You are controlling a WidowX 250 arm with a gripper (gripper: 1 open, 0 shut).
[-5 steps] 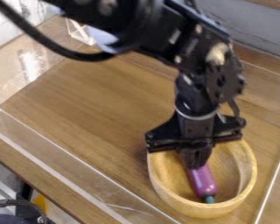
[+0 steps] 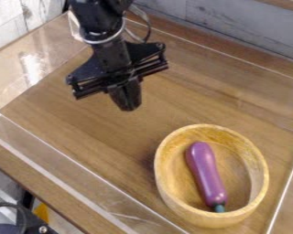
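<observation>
A cream-coloured bowl (image 2: 174, 187) sits at the lower right of the wooden table, with a purple eggplant-like object (image 2: 204, 174) lying inside it, its teal tip toward the front. My black gripper (image 2: 127, 101) hangs over the table to the upper left of the bowl, apart from it, shut with nothing visible between its fingers.
The bare wooden tabletop (image 2: 76, 137) is clear around the middle and left. A pale wall or ledge (image 2: 253, 27) runs along the back right, and the table's front edge crosses the lower left, with dark cables beyond it.
My gripper has moved up and to the left, away from the bowl, where it was over the purple object. That object remains in the bowl.
</observation>
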